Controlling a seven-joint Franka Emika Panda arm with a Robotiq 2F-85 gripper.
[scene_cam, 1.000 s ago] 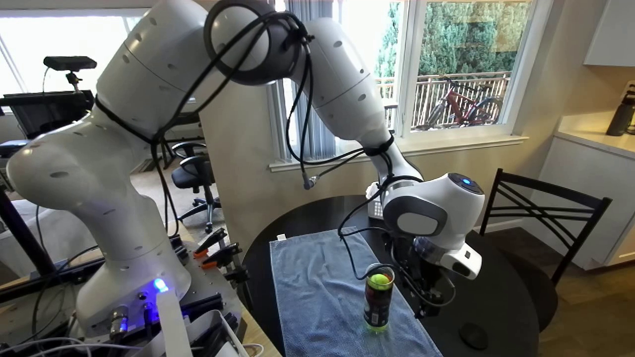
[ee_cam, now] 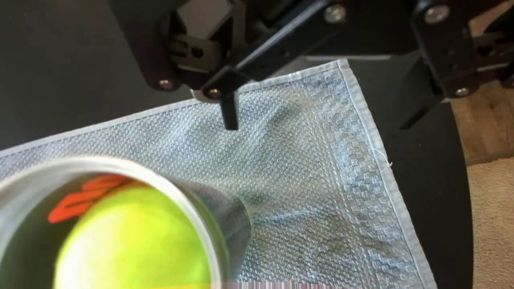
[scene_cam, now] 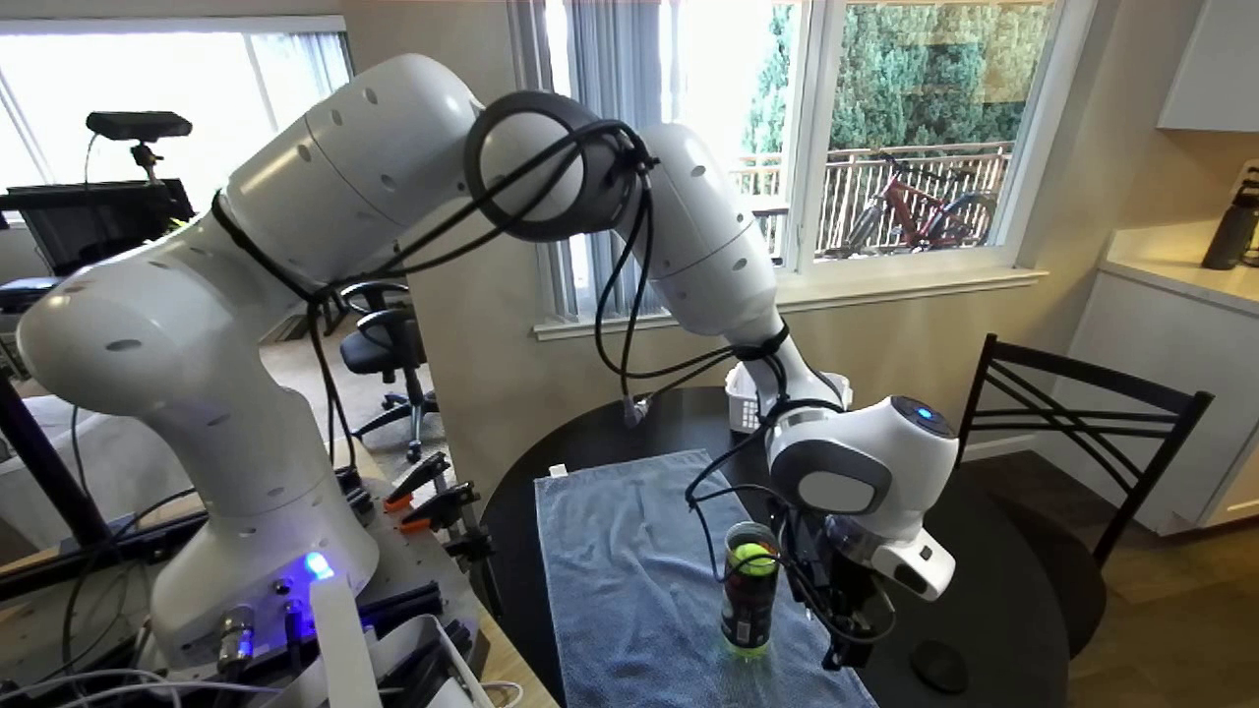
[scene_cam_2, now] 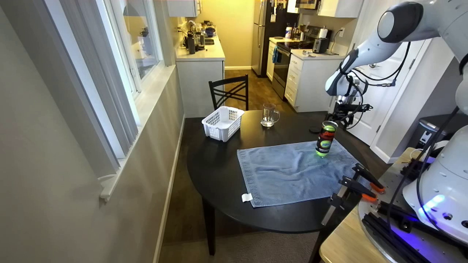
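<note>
A clear tube of tennis balls with a dark label stands upright on the blue towel. Its mouth is uncovered, and a yellow-green ball shows inside in the wrist view. My gripper is open, its two fingers far apart with only towel and table seen between them. It hangs low beside the tube, on the side away from the robot base, not around it. A flat black disc, perhaps the tube's lid, lies on the bare table beyond the towel.
A white basket stands on the far side of the round black table, with a glass mug near it. Clamps grip the table edge by the base. A black chair stands behind.
The arm has come down, bringing the gripper lower beside the tube. The tube, towel and disc stay where they were.
</note>
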